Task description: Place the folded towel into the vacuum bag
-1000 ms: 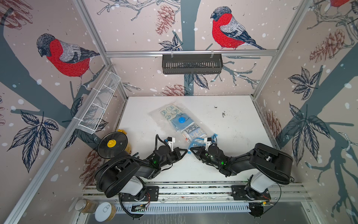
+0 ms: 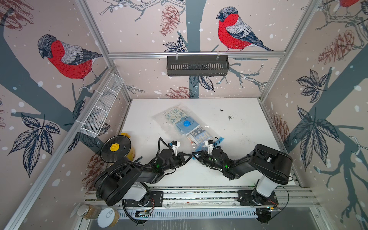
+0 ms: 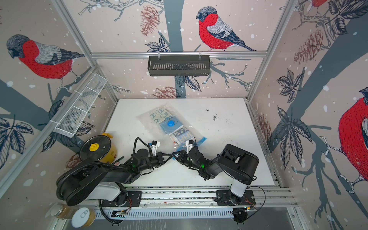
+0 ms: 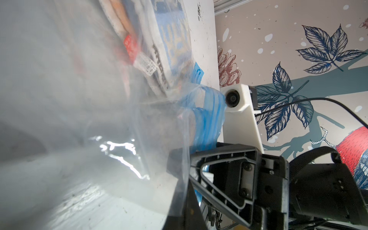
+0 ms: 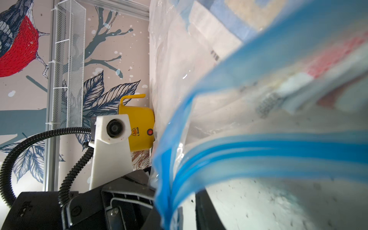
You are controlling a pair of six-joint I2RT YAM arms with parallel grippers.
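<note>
The clear vacuum bag (image 2: 168, 118) lies diagonally on the table, with a blue valve (image 2: 186, 123) and folded towels (image 2: 197, 136) inside. Its blue zipper edge (image 5: 268, 149) is lifted between my grippers at the front. My left gripper (image 2: 189, 155) is shut at that edge; whether film is between its fingertips is hidden. My right gripper (image 2: 195, 155) meets it from the right at the blue strip; the bag covers much of its fingers in both wrist views, so its opening is unclear.
A yellow pot (image 2: 113, 147) stands at the left of the table. A white wire rack (image 2: 101, 103) is on the left wall and a dark shelf (image 2: 197, 67) hangs at the back. The table's right half (image 2: 241, 122) is mostly clear.
My right gripper has moved left toward my left gripper, and the bag's front blue edge has shifted with it. The left gripper is slightly further left.
</note>
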